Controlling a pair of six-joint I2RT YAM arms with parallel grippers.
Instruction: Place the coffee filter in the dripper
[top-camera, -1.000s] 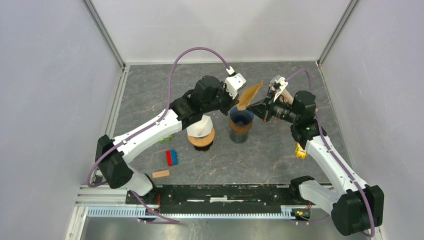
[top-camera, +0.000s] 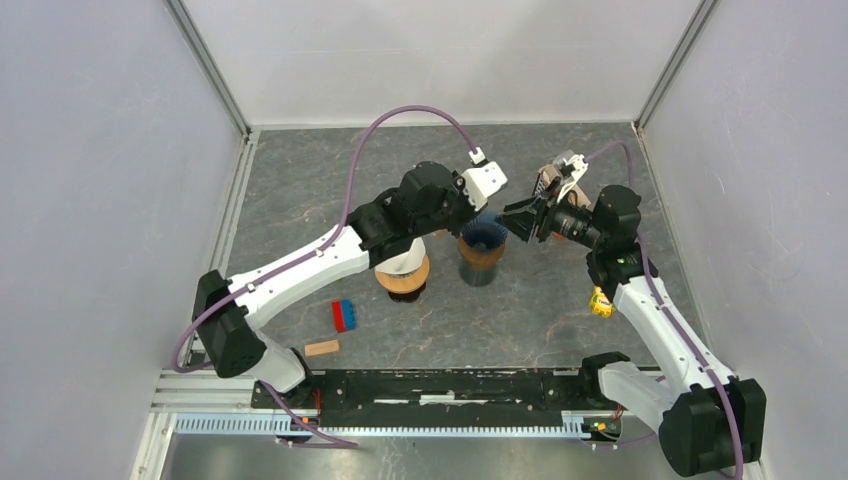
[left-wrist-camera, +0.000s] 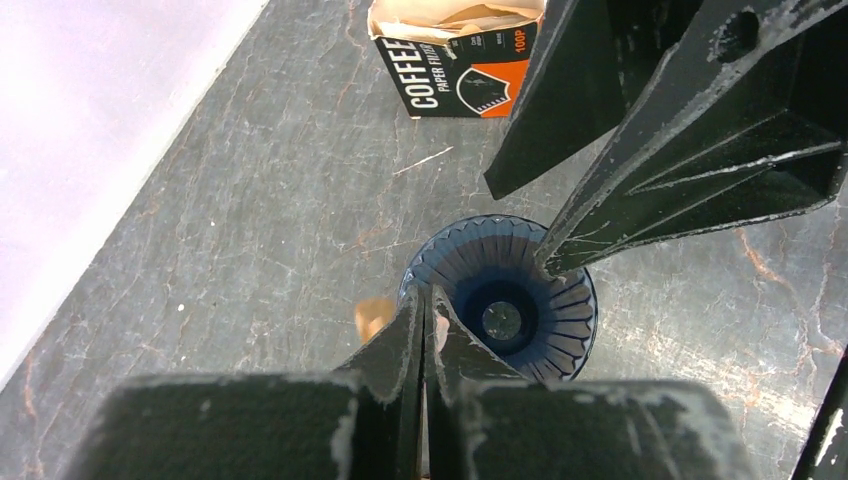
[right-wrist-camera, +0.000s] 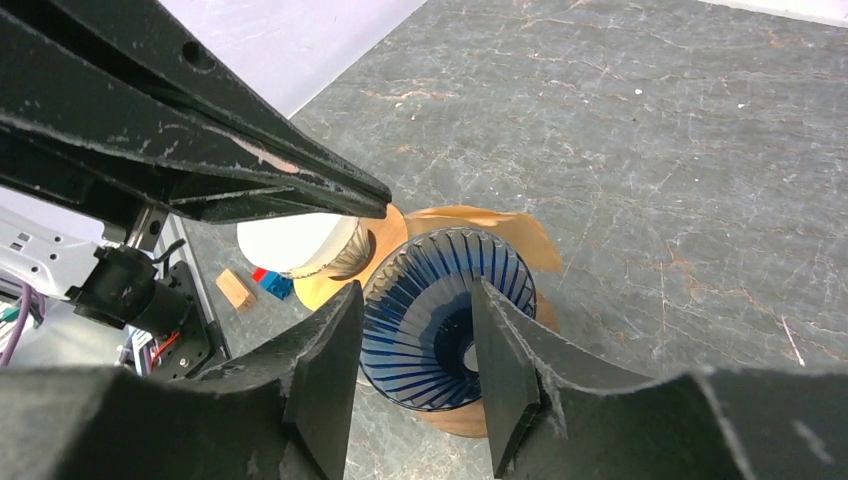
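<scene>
The blue ribbed dripper (top-camera: 484, 236) sits in the wooden collar of a clear carafe (top-camera: 479, 272); its cone shows empty in the left wrist view. My left gripper is shut by the rim, with nothing showing between its tips. A brown paper filter (right-wrist-camera: 505, 224) is outside the dripper, on its far side in the right wrist view, slightly apart from the left fingertip. Only a blurred scrap of it shows in the left wrist view. Whether it rests on anything is hidden. Beside the rim, my right gripper stands open with nothing held.
Left of the carafe stands a white dripper (top-camera: 402, 260) with a wooden collar. A coffee filter box (left-wrist-camera: 455, 60) stands behind the right gripper. Small blocks (top-camera: 343, 315) lie front left, a yellow object (top-camera: 601, 303) at the right. The front middle table is clear.
The filter was up between both grippers; now it is down beside the dripper and mostly hidden from above. The left gripper moved slightly right and lower; the right fingers have parted.
</scene>
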